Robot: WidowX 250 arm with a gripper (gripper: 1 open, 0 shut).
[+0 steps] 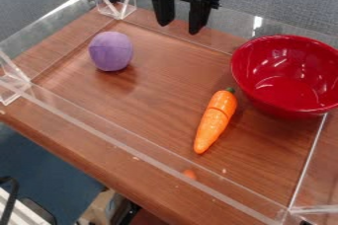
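Note:
My black gripper (pixel 180 10) hangs at the top centre over the back of the wooden board, open, with nothing between its fingers. A purple ball (pixel 111 51) rests on the board at the left. An orange carrot (pixel 215 120) lies in the front right half, below and left of a large red bowl (pixel 282 77), which looks empty.
Clear plastic walls border the wooden board (pixel 145 101). The middle of the board between ball, carrot and bowl is bare. A small orange piece (pixel 191 175) shows near the front edge.

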